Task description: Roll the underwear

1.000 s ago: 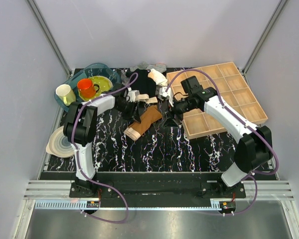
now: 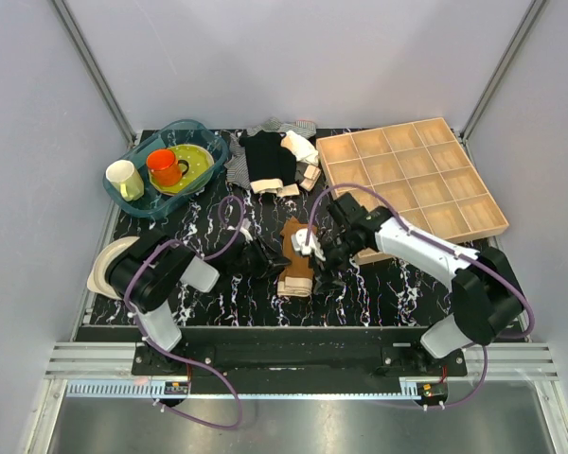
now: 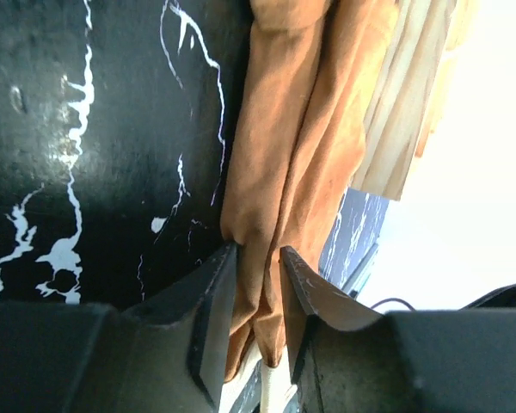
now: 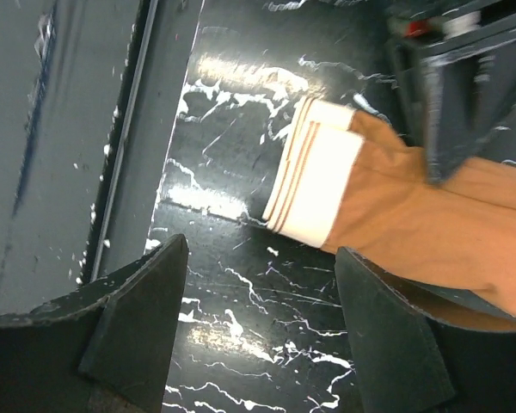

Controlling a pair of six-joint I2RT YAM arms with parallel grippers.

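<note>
The underwear (image 2: 298, 248), brown with a cream waistband (image 2: 294, 287), lies as a narrow upright strip on the black table, band toward the front edge. At its left side stands my left gripper (image 2: 286, 267), its fingers part open. In the left wrist view the brown cloth (image 3: 279, 146) runs in lengthwise folds into the gap between the fingers, which stand apart on either side of it. My right gripper (image 2: 324, 284) is low at the cloth's right side; in the right wrist view its fingers (image 4: 168, 267) are wide apart, with bare table between them and the cream band (image 4: 314, 185) beyond.
An empty wooden compartment box (image 2: 417, 175) stands at the back right. Folded dark and light clothes (image 2: 270, 156) lie at the back middle. A teal basket (image 2: 170, 132) with mugs and a plate sits back left. Bare table (image 2: 379, 303) shows at front right.
The underwear has shifted right and forward and turned from slanting to nearly upright. My left gripper moved with it, toward the front right. My right gripper came forward and left to the cloth.
</note>
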